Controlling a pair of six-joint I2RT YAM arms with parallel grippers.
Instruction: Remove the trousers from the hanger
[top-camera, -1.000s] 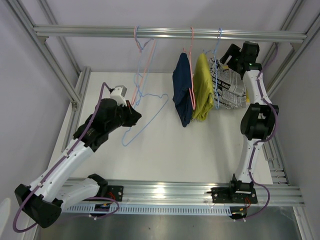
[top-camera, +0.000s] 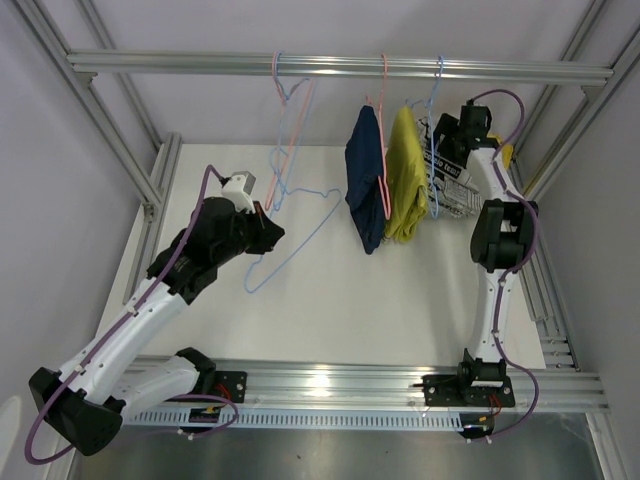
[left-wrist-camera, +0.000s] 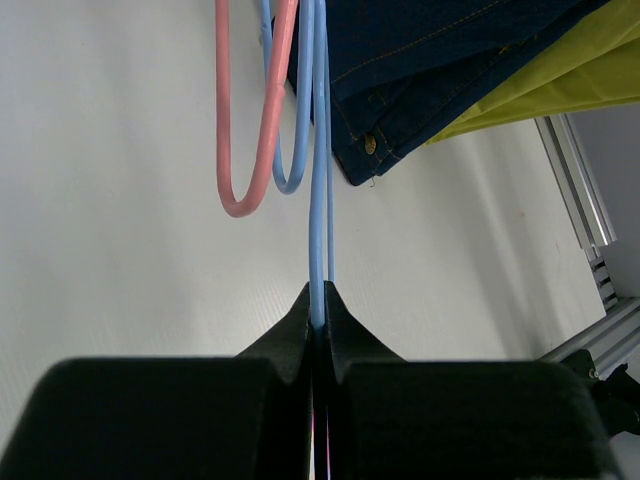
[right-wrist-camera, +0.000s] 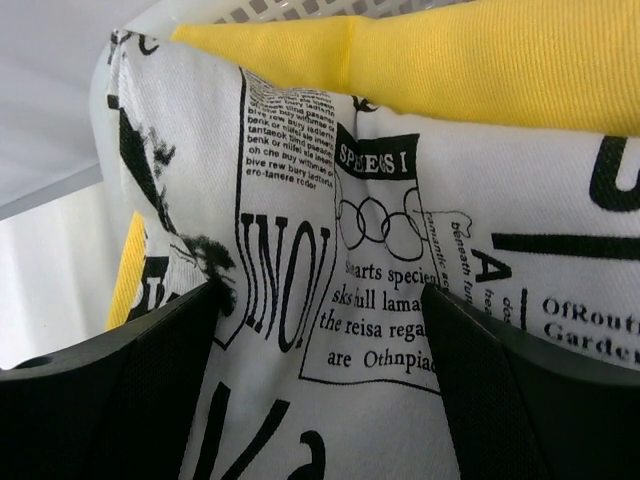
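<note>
Dark navy jeans (top-camera: 363, 180) and yellow-green trousers (top-camera: 405, 175) hang on hangers from the rail. Right of them a newsprint-patterned white garment (top-camera: 460, 185) lies in a white basket, which fills the right wrist view (right-wrist-camera: 380, 220) with yellow cloth (right-wrist-camera: 440, 60) behind it. My right gripper (top-camera: 455, 135) is at this garment, open, its fingers against the fabric. My left gripper (top-camera: 268, 232) is shut beside the empty hangers at left; a blue hanger wire (left-wrist-camera: 316, 240) runs over it in the left wrist view.
Pink and blue empty hangers (top-camera: 298, 130) hang from the metal rail (top-camera: 200, 62), one blue loop dangling low. The white floor board (top-camera: 330, 310) is clear beneath the garments.
My right arm has moved left and its gripper a little down, closer onto the patterned garment. The left arm is unchanged.
</note>
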